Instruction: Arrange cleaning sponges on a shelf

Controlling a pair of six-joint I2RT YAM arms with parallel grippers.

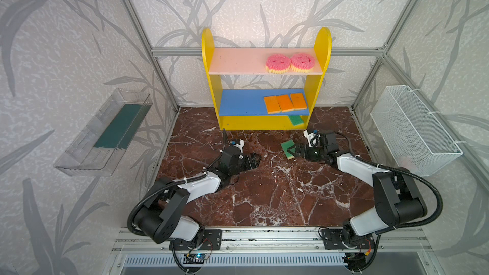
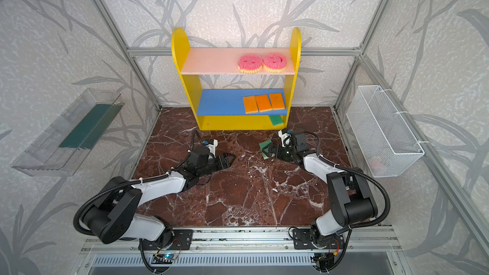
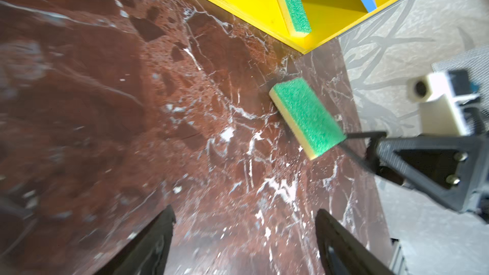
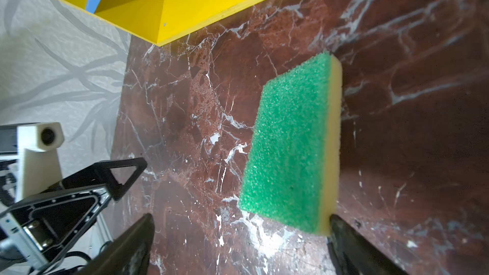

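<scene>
A green-topped sponge (image 1: 287, 148) with a pale yellow underside lies on the marble table in front of the shelf (image 1: 265, 123). My right gripper (image 1: 299, 151) is at its right side, fingers apart. In the right wrist view one finger (image 4: 351, 247) overlaps the near corner of the sponge (image 4: 287, 147); whether it touches cannot be told. Another green sponge (image 3: 293, 7) sits at the right end of the yellow bottom level. To the left, my left gripper (image 1: 253, 160) hovers over bare table, fingers apart with nothing between them.
Several orange sponges (image 1: 284, 102) line the right of the blue level (image 1: 242, 102); two pink round sponges (image 1: 278, 63) sit above on the pink level (image 1: 236, 61). A clear bin (image 1: 84, 165) hangs left, a white mesh basket (image 1: 415, 127) right. Front table is otherwise clear.
</scene>
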